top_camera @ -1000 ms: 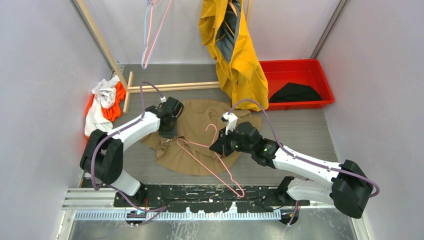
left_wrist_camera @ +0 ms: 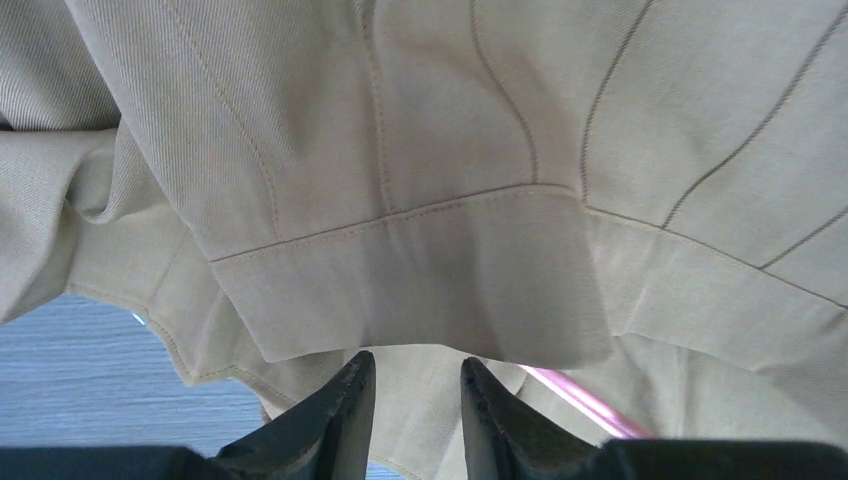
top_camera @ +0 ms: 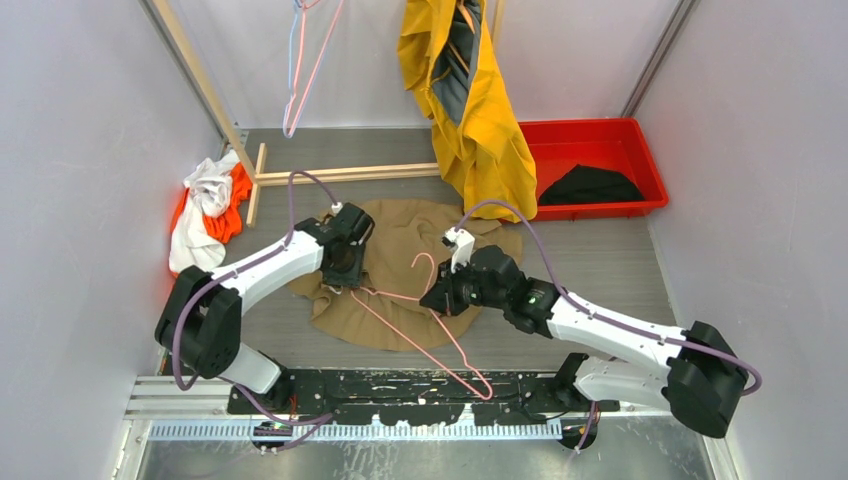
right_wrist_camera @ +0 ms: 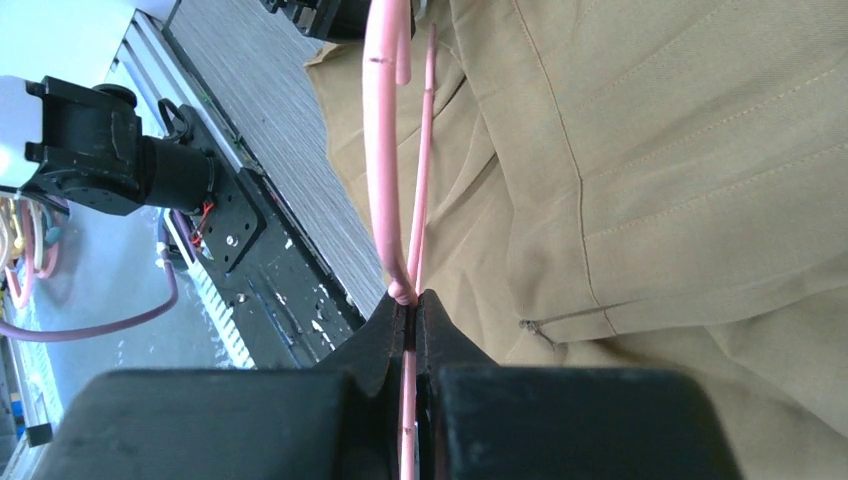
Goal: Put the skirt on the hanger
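The khaki skirt [top_camera: 340, 320] lies crumpled on the grey floor between my arms. A pink hanger [top_camera: 450, 352] crosses it, its hook upright near my right gripper [top_camera: 432, 298], which is shut on the hanger's wire [right_wrist_camera: 385, 200]. My left gripper [top_camera: 345, 275] hovers at the skirt's left part, beside the hanger's end. In the left wrist view that gripper is open just below a stitched flap [left_wrist_camera: 410, 280], with a piece of pink wire [left_wrist_camera: 585, 400] showing under the fabric.
A yellow garment [top_camera: 470, 150] hangs from the wooden rack [top_camera: 350, 174] at the back. A red tray [top_camera: 600, 140] with dark cloth is at the back right. White and orange cloths [top_camera: 205, 220] lie at the left. Spare hangers [top_camera: 300, 90] hang at the top.
Compared with about a second ago, my left gripper has moved right and toward the front. My right gripper and the hanger have shifted slightly toward the front.
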